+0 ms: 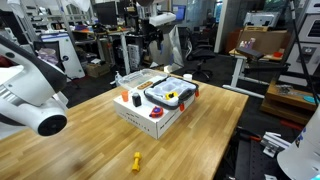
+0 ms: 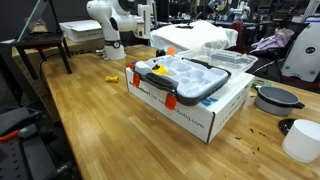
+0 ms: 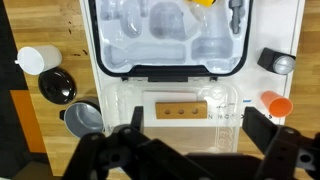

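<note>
My gripper is open over the workspace, and nothing shows between its fingers. Below it in the wrist view is a clear plastic tray [image 3: 130,92] with a brown block [image 3: 181,110] inside. Beside that lies a black-rimmed tray [image 3: 150,72] with pale compartments and a yellow item [image 3: 205,2] at the view's edge. Exterior view 2 shows the black-rimmed tray [image 2: 205,101] resting on a white box [image 2: 192,122]. The clear tray [image 2: 220,62] is behind it.
By the trays are an orange cup [image 1: 125,96] and a black cube [image 1: 137,100]. A white cup [image 2: 302,140], a grey pot [image 2: 275,101] and its lid [image 3: 57,86] stand on the other side. A small yellow object [image 1: 136,162] lies alone; the front tabletop is largely free.
</note>
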